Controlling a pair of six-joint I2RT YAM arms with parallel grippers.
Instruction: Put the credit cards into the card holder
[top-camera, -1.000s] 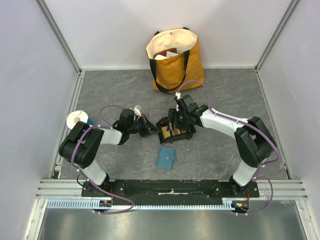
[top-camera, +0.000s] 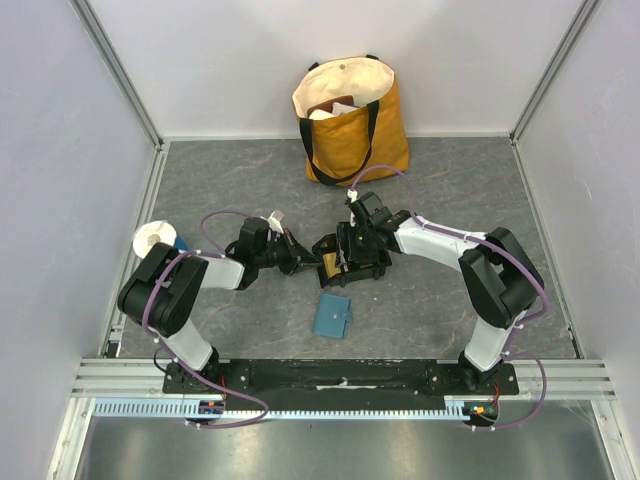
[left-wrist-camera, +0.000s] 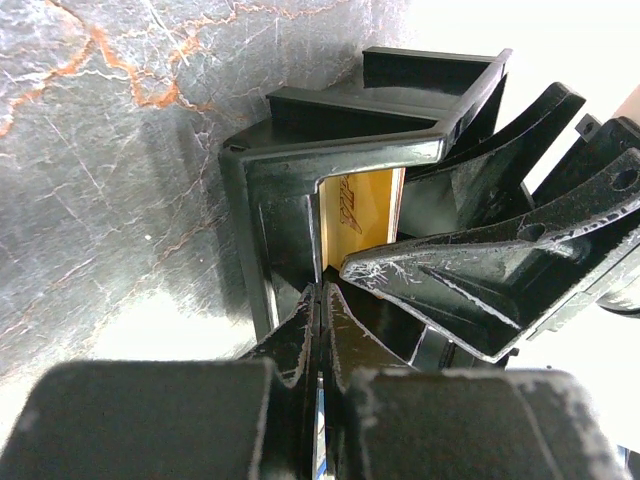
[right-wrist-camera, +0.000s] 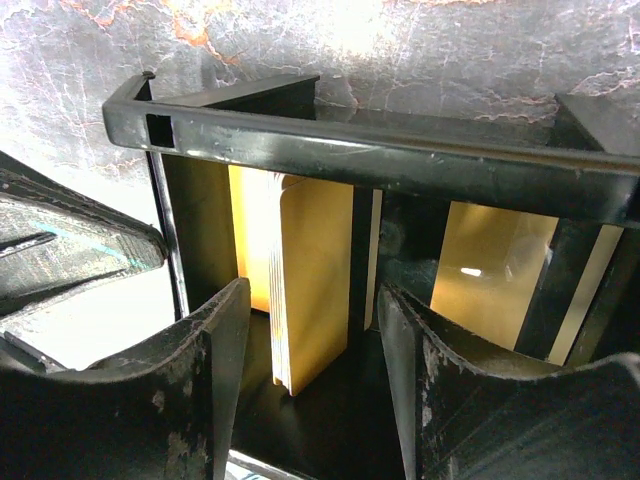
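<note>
A black rack with compartments (top-camera: 376, 268) stands mid-table. In its end compartment, gold cards (right-wrist-camera: 316, 265) stand on edge as a thin stack, their pale edges showing. My right gripper reaches down over them, fingers apart, one finger on each side of the stack, with gaps showing on both sides. My left gripper is shut at the rack's left end wall, nothing visible between its fingertips; whether it touches the rack I cannot tell. A flat blue holder (top-camera: 331, 315) lies on the table in front of the rack.
More gold cards (right-wrist-camera: 490, 265) stand in another compartment. The rack's raised back bar (right-wrist-camera: 380, 150) runs close by the right fingers. An orange bag (top-camera: 352, 140) stands at the back, a white roll (top-camera: 153, 237) at far left. Table space right of the rack is clear.
My right arm has shifted slightly, its elbow now a little further left and back from the near edge. The left arm, rack and blue holder have stayed put.
</note>
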